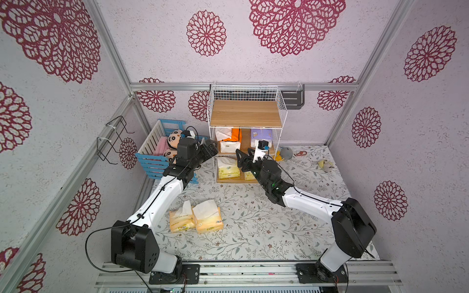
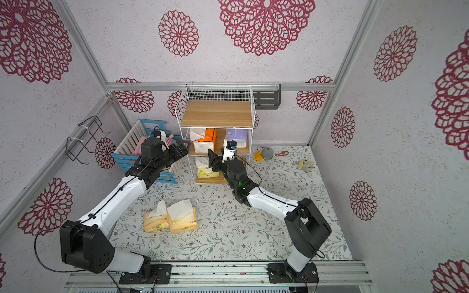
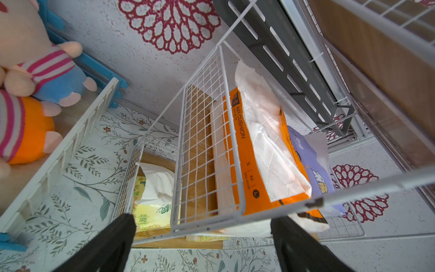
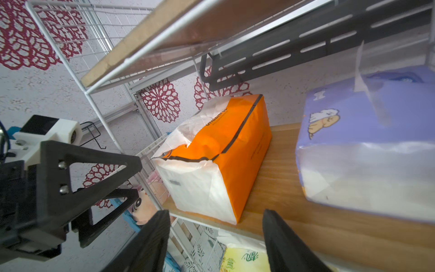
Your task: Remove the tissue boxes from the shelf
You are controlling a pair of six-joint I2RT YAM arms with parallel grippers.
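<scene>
On the middle shelf stand an orange-and-white pack [image 4: 244,149] at left and a lilac tissue pack [image 4: 367,145] at right. Yellow tissue packs [image 1: 227,171] lie on the bottom shelf; two more [image 1: 208,219] lie on the table at front left. My left gripper [image 1: 210,149] hangs open at the shelf's left front, beside the orange pack. My right gripper [image 1: 243,156] faces the middle shelf's front, before the orange-and-white pack in its wrist view, fingers apart with nothing between them.
The white wire shelf [image 1: 246,112] has an empty top board. A blue-and-white crate [image 1: 151,161] with plush dolls stands at left. Small toys [image 1: 285,153] lie right of the shelf. The front-centre table is clear.
</scene>
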